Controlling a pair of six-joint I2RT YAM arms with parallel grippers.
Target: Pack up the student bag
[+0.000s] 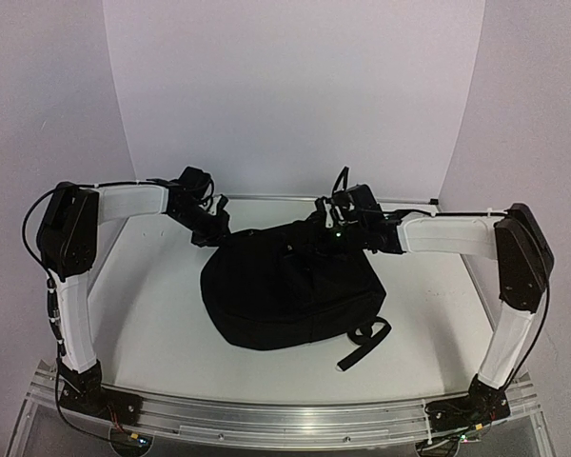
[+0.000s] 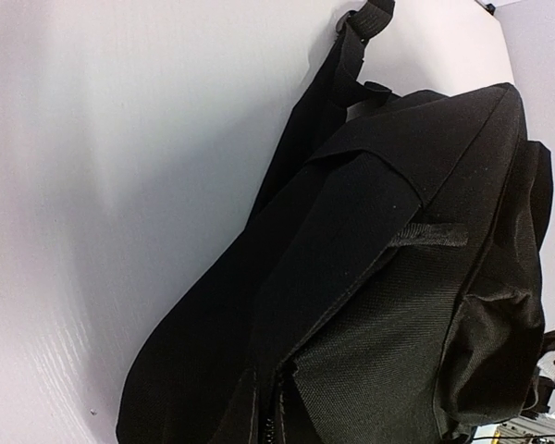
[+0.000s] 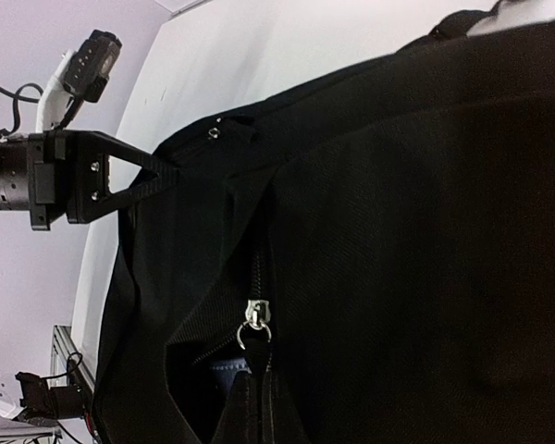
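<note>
The black student bag [image 1: 285, 309] lies on the table, its zipped opening partly open. In the right wrist view, a silver zipper slider [image 3: 257, 314] sits on the zip line with a ring and black tab below it. My right gripper is shut on that tab. Something blue [image 3: 227, 373] shows inside the gap beside it. At the bag's far left corner my left gripper [image 1: 221, 236] is shut on the fabric edge; in the left wrist view the pinched cloth runs between its fingertips.
A loose strap [image 1: 366, 347] lies on the table at the bag's front right. White table surface [image 1: 152, 314] is free to the left and right of the bag. Walls [image 1: 533, 143] close in the sides and back.
</note>
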